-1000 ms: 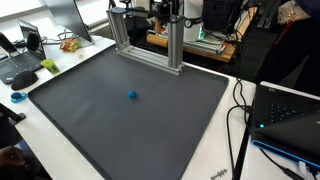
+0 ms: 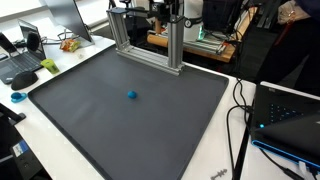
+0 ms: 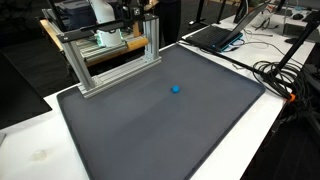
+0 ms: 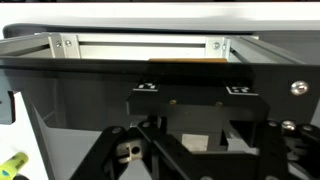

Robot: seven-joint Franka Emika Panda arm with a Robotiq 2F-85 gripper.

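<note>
In the wrist view my gripper is shut on a dark block (image 4: 190, 74) with white marks, held between two black fingers. A long black bar of a metal frame lies right behind it, and dark-on-dark edges make contact with the bar impossible to tell. A small round blue object (image 2: 132, 95) lies alone on the grey board (image 2: 90, 120); in exterior view 2 the same blue object (image 3: 175, 89) sits toward the board's far side. From outside, my fingers are too small and dark to make out.
The silver metal frame (image 3: 120, 77) stands at one edge of the board. A laptop (image 3: 215, 38) and cables lie beyond another edge. A yellow-green item (image 4: 14, 163) shows at the wrist view's lower left. Most of the board is bare.
</note>
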